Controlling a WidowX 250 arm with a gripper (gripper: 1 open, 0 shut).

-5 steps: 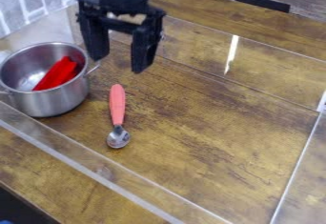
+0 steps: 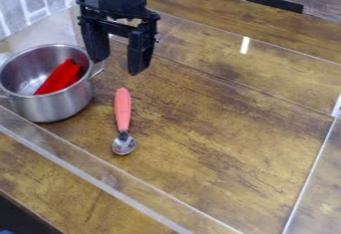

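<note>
My gripper, black, hangs in the upper left above the table, its fingers pointing down and apart with nothing visible between them. Below it a red-handled spoon lies on the wood with its metal bowl toward the front. To the left, a steel bowl holds a red object.
The wooden table is clear across the middle and right. A pale edge runs along the left, near the steel bowl, and a dark strip shows at the back right.
The spoon and bowl are unchanged.
</note>
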